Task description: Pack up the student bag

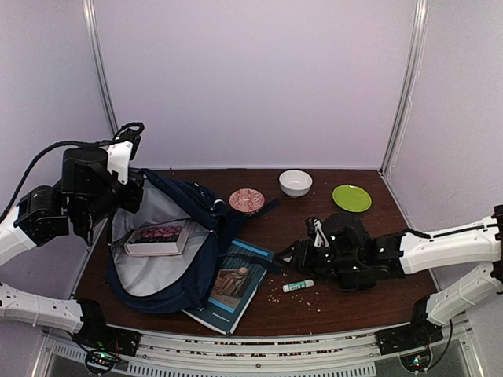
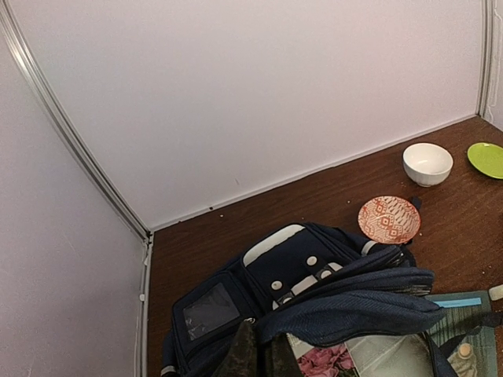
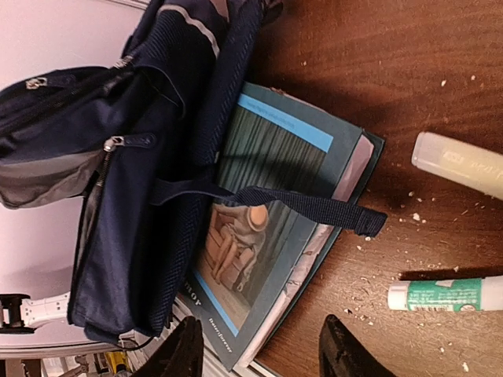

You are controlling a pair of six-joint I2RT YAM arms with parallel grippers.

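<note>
The navy backpack [image 1: 200,267] lies open on the left, its grey lining showing. Inside rests a thick book with pink flowers on its cover [image 1: 157,237]. At the bag's raised rim, my left gripper is shut on the fabric. A blue-green book [image 1: 228,297] lies partly beneath the bag's side, a strap [image 3: 314,208] crossing it. My right gripper hangs above the table near that book, fingers apart with nothing between them. To its right are a white-and-green glue stick [image 1: 298,286] and a pale yellow marker [image 3: 460,163], which the arm hides from above.
Behind the bag sits a red patterned dish [image 1: 247,200], with a white bowl [image 1: 295,183] and a green plate [image 1: 351,198] further right. Crumbs [image 1: 291,298] lie scattered around the glue stick. The right arm mostly covers the black case's place.
</note>
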